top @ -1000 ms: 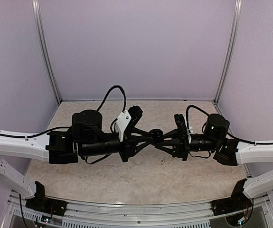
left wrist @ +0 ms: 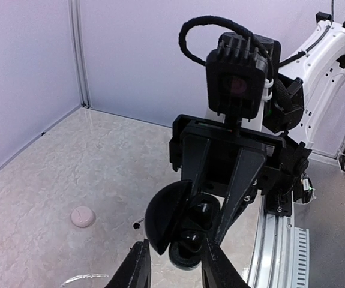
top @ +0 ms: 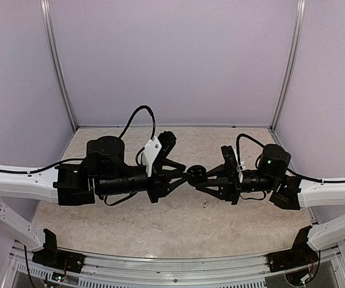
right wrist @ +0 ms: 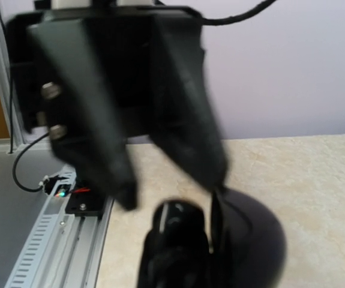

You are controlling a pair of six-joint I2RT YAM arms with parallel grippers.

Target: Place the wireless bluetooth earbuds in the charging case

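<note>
The round black charging case (left wrist: 167, 217) stands with its lid raised, and my right gripper (top: 206, 179) is shut on it from the side. Inside the case, two glossy dark shapes look like earbuds (left wrist: 191, 239); how deep they sit cannot be told. In the left wrist view, my left gripper has its fingers apart with nothing between them, just in front of the case. The right wrist view has the case lid (right wrist: 253, 240) large and blurred at the bottom, hiding most of the right fingers, with the left gripper above it.
Behind the case lie a pale pink disc (left wrist: 83, 216) and a small dark piece (left wrist: 137, 225) on the table. The tabletop (top: 160, 231) in front of both arms is mostly clear. Walls close in the back and sides.
My right gripper and the case look unmoved.
</note>
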